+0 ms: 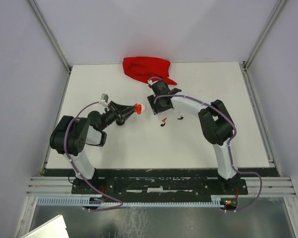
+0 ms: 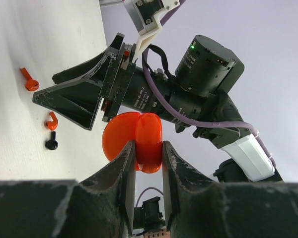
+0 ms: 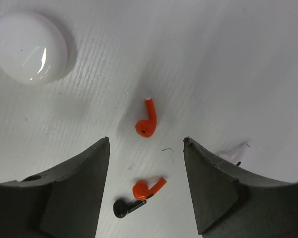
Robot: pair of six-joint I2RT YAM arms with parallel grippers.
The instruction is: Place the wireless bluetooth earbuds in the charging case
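An orange-red charging case (image 2: 149, 141) with a rounded, raised lid is held upright between the fingers of my left gripper, which is shut on it above the table. My right gripper points down, its fingers apart and nothing between them. An orange earbud (image 3: 149, 119) lies on the table just ahead of the gap between its fingertips. Lower in the right wrist view, a second orange earbud (image 3: 148, 189) lies against a black one (image 3: 121, 208). In the left wrist view, the first earbud (image 2: 31, 85) lies beside the right fingertips.
A glossy white rounded case (image 3: 30, 48) stands near the right gripper. Another black earbud (image 1: 181, 118) lies to the right on the table. A dark round item sits below the left gripper, and a red cloth (image 1: 146, 68) lies at the back. The front table is clear.
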